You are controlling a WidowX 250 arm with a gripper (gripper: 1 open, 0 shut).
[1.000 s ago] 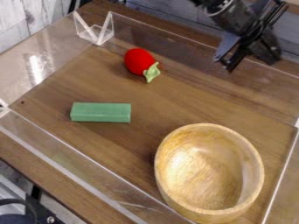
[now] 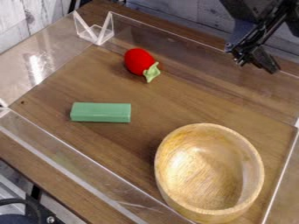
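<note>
My gripper [image 2: 254,58] hangs at the top right, dark and mostly blurred, above the back edge of the wooden surface, apart from all objects and with nothing seen held. A red vegetable [image 2: 140,61] with a pale green leafy end lies toward the back left. A green rectangular block [image 2: 100,112] lies at the middle left. A large wooden bowl [image 2: 208,175] stands empty at the front right.
Clear plastic walls [image 2: 47,150] border the wooden surface [image 2: 176,101], with a clear angular piece at the back left corner. The middle and back right of the surface are free.
My gripper and arm have moved up and to the right toward the back corner. The vegetable, block and bowl have not moved.
</note>
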